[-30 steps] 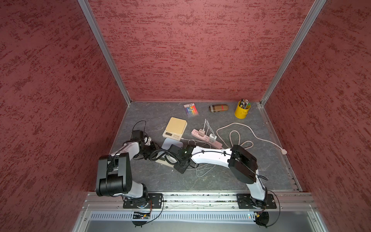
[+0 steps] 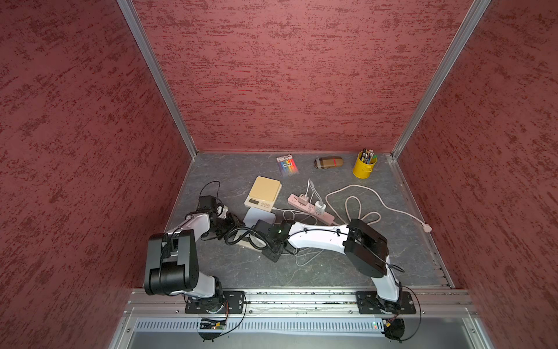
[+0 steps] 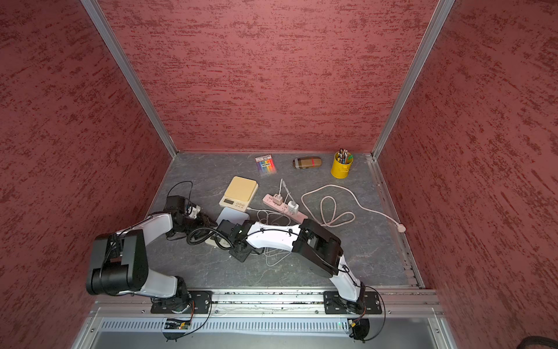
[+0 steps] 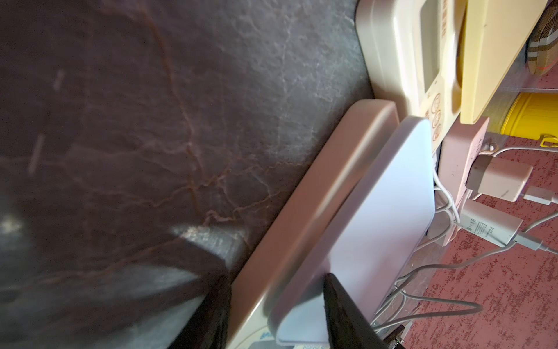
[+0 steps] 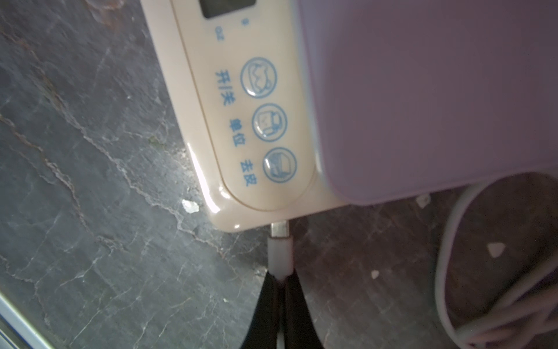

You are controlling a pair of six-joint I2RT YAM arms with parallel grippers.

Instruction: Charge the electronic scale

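Observation:
The white scale with a lavender platform (image 5: pixel 430 99) lies flat, its buttons and part of its display showing in the right wrist view. At its edge is the white charging plug (image 5: pixel 280 256), lined up with the side; a short length of bare metal shows between housing and scale. Just behind that plug, my right gripper is shut on its cable. In the left wrist view, my left gripper is part open, its fingers apart around the scale's edge region; whether they touch it, I cannot tell.
A second scale with a cream platform (image 2: pixel 265 190) stands behind. Right of it lie a pink power strip (image 2: pixel 302 203) with white adapters and loose cables. A yellow pen bucket (image 2: pixel 362 169), brown case (image 2: pixel 329 162) and colour pack (image 2: pixel 287 164) line the back.
The lavender scale looks nearly still in the top left view. My right arm has moved a little; the left arm looks nearly still.

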